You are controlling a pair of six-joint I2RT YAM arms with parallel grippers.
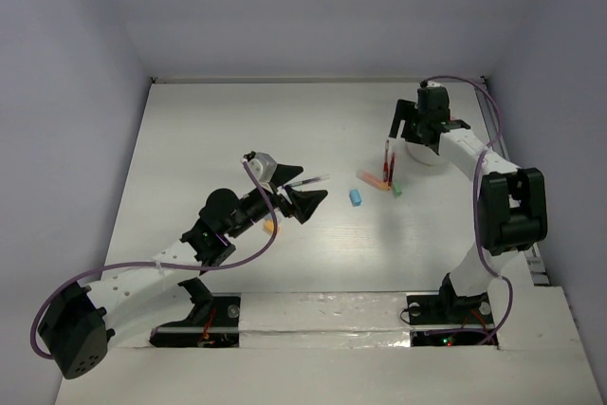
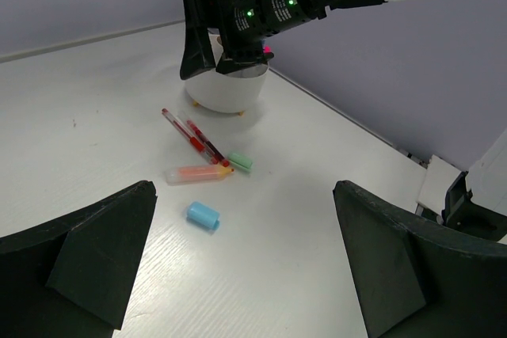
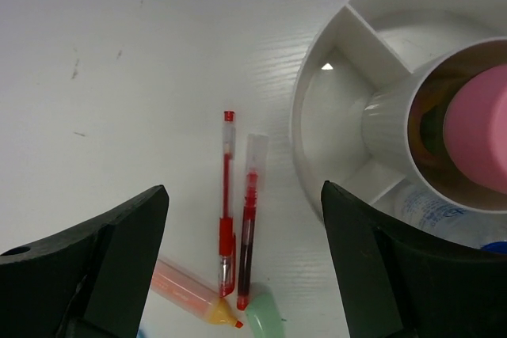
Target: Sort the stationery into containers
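Two red pens (image 3: 226, 251) (image 3: 247, 239) lie beside the white divided container (image 3: 309, 93), which holds a pink object (image 3: 483, 128) and a clear bottle. An orange highlighter (image 3: 182, 290), a green piece (image 3: 265, 318) and a blue piece (image 2: 203, 215) lie close by. My right gripper (image 1: 403, 120) hangs open above the pens and the container's near edge, nothing between its fingers. My left gripper (image 1: 305, 187) stands open at the centre-left, over a pale pen and a yellow item (image 1: 270, 227) partly hidden under it.
The table (image 1: 209, 120) is clear at the back left and the front middle. Walls enclose the back and sides, the right one close behind the container.
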